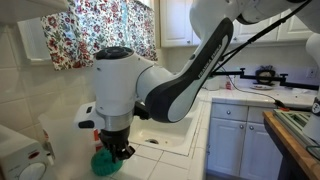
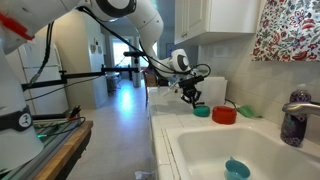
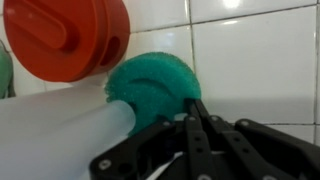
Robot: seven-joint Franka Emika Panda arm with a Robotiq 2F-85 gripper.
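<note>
A teal round item [image 3: 155, 88], like a small bowl or lid, rests on the white tiled counter; it also shows in exterior view 1 as a teal item [image 1: 105, 162] under my gripper. My gripper is shut, with its tips at the right edge of this item in the wrist view. No gap shows between the fingers, and whether the thin rim is pinched cannot be seen. In exterior view 2, my gripper [image 2: 193, 100] hangs low over the counter close to the teal item [image 2: 202, 111].
A red lidded pot [image 3: 68, 35] stands right beside the teal item. A whitish, cloudy object [image 3: 70, 140] covers the lower left of the wrist view. The sink [image 2: 215, 150] holds a small teal cup [image 2: 237, 168]. A dark bottle [image 2: 295, 120] stands behind the sink.
</note>
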